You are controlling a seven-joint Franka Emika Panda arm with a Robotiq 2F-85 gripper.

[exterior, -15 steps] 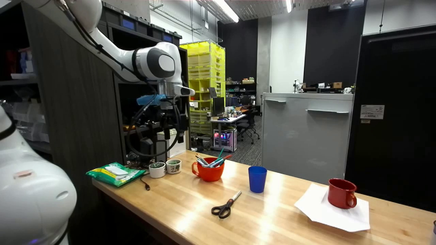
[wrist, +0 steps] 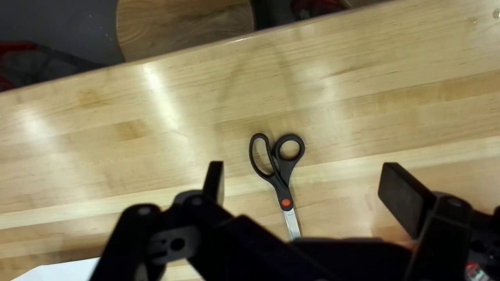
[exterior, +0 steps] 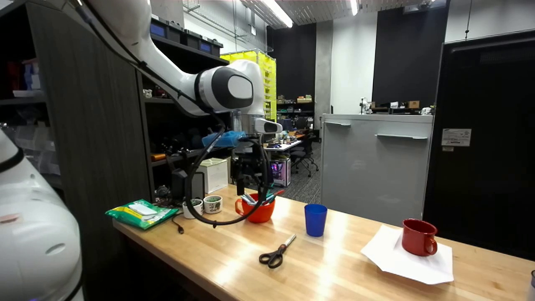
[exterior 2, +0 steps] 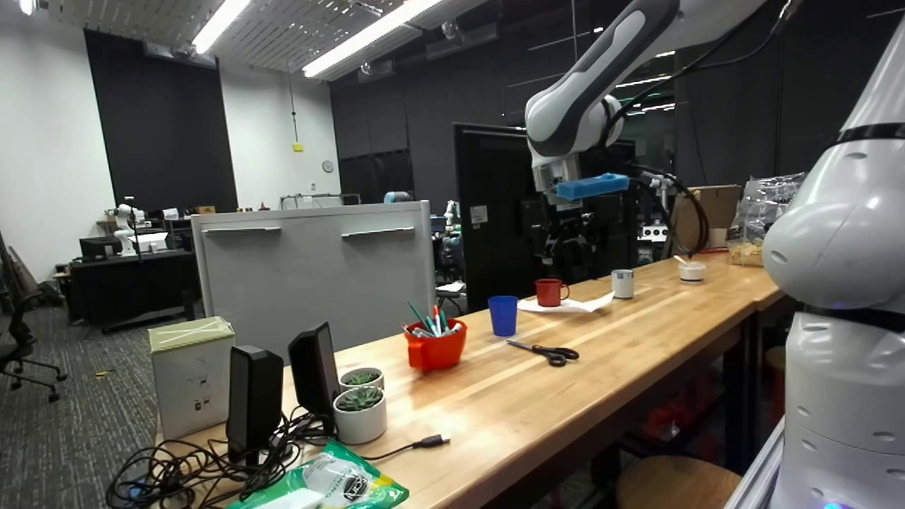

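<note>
My gripper is open and empty, held well above the table; its two dark fingers stand wide apart in the wrist view. Between and below them lies a pair of scissors (wrist: 284, 188) with black handles, its blade end partly hidden by the gripper body. Exterior view 1 shows the scissors (exterior: 277, 253) flat on the wood, in front of a blue cup (exterior: 315, 220). A red-orange mug (exterior: 260, 212) full of pens and markers stands left of the cup. Toward the right, a dark red mug (exterior: 419, 238) rests on a white paper sheet (exterior: 388, 251).
Two small potted plants (exterior 2: 360, 413), black speakers (exterior 2: 254, 394) with tangled cables and a green packet (exterior 2: 343, 475) crowd one table end. A white mug (exterior 2: 623, 284) stands beyond the paper. Around the scissors the wood is bare.
The arm and gripper have moved to the right in exterior view 1, from near the plants toward the pen mug, and a little lower. The objects on the table have not moved.
</note>
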